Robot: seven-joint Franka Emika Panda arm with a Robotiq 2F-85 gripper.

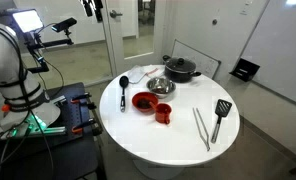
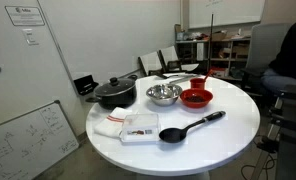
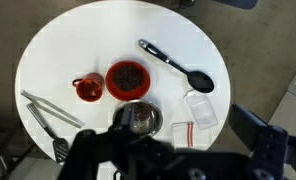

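Note:
My gripper is open high above the round white table (image 3: 63,45), its dark fingers spread apart in the wrist view with nothing held between them. A red bowl (image 3: 115,85) with dark contents sits beside a red mug (image 3: 88,88). Close by is a shiny steel bowl (image 3: 145,117). A black spoon (image 3: 198,80) lies near a clear plastic box (image 3: 199,106) and a white cloth (image 3: 182,135). On the other side are metal tongs (image 1: 201,128) and a black slotted spatula (image 1: 221,114). The black lidded pot (image 1: 181,67) stands at the table's edge.
Bare tabletop lies in front of the mug in the first exterior view. A whiteboard (image 2: 33,130) leans by the wall, with a small black object (image 1: 245,69) on the wall nearby. Chairs (image 2: 169,56) stand behind the table in the second exterior view.

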